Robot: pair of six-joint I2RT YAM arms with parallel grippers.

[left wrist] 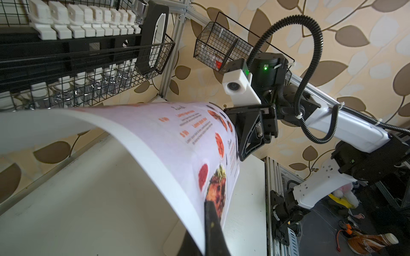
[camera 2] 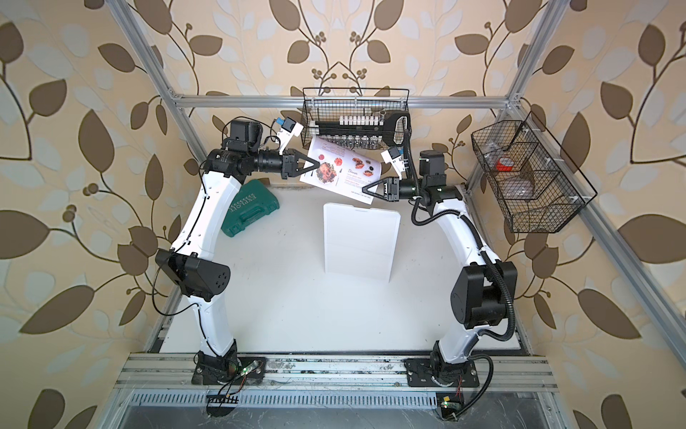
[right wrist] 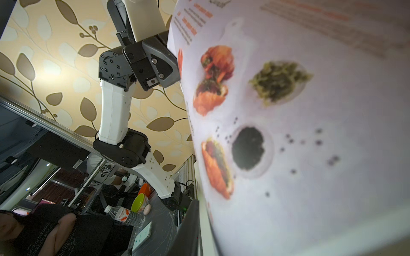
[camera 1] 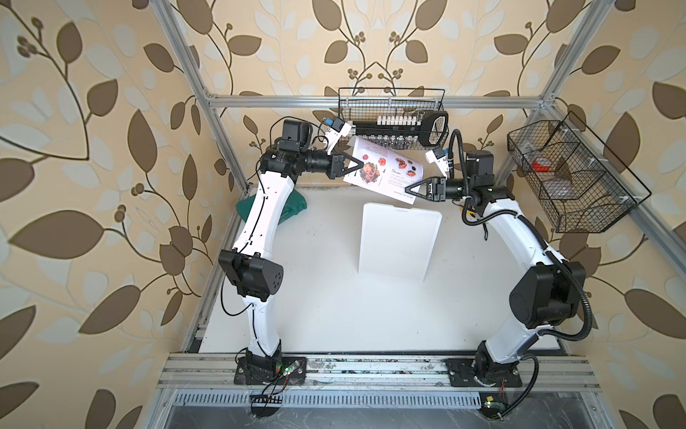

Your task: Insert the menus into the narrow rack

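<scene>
A printed menu [camera 1: 386, 168] with food pictures hangs curled between my two grippers. My left gripper [camera 1: 362, 164] is shut on its left edge; in the left wrist view the dark fingertips [left wrist: 211, 213] pinch the sheet's border. My right gripper [camera 1: 407, 190] is at the lower right edge of the menu, fingertips close together, but whether they grip it cannot be made out. In the right wrist view the menu [right wrist: 299, 128] fills much of the picture and hides most of the fingers. The white narrow rack [camera 1: 398, 243] stands upright on the table, just in front of and below the menu.
A black wire basket [camera 1: 391, 107] with white-capped bottles hangs on the back rail, close behind the menu. Another wire basket [camera 1: 578, 171] is on the right wall. A green case [camera 2: 250, 207] lies at the table's left. The front of the table is clear.
</scene>
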